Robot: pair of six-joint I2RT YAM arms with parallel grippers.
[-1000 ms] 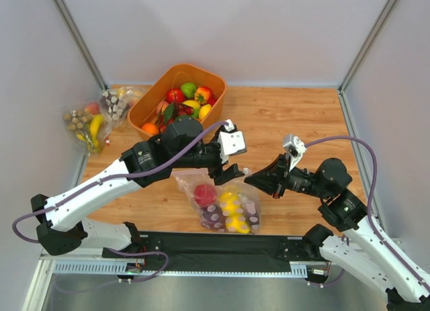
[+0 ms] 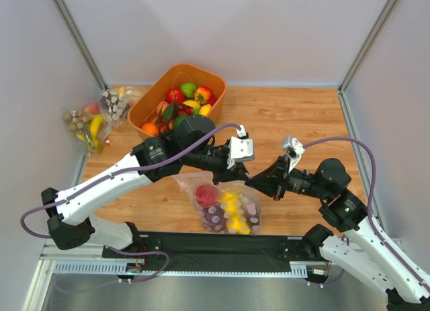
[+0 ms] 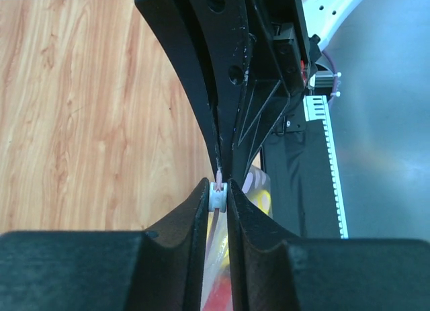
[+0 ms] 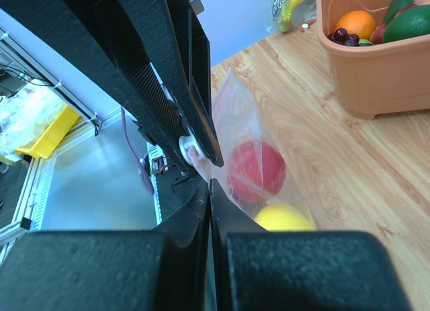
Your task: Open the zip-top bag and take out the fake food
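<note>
The clear zip top bag [image 2: 228, 207] lies near the table's front edge, holding red, yellow and dark fake food. Its red piece [image 4: 256, 171] and yellow piece [image 4: 283, 218] show through the plastic in the right wrist view. My left gripper is shut on the white zip slider [image 3: 218, 197] at the bag's top edge. Right beside it, my right gripper is shut, with the thin pinkish corner of the zip edge running to its tips. The two grippers almost touch, and in the top view they hide this corner.
An orange bin [image 2: 216, 82] full of fake fruit and vegetables stands at the back left. Two more filled bags, one with a banana [image 2: 96, 126], lie against the left wall. The table [image 2: 295, 113] is clear at the back right.
My left gripper has moved right along the bag's top edge and come up against the right gripper's tips. The right arm and the bag look nearly unmoved.
</note>
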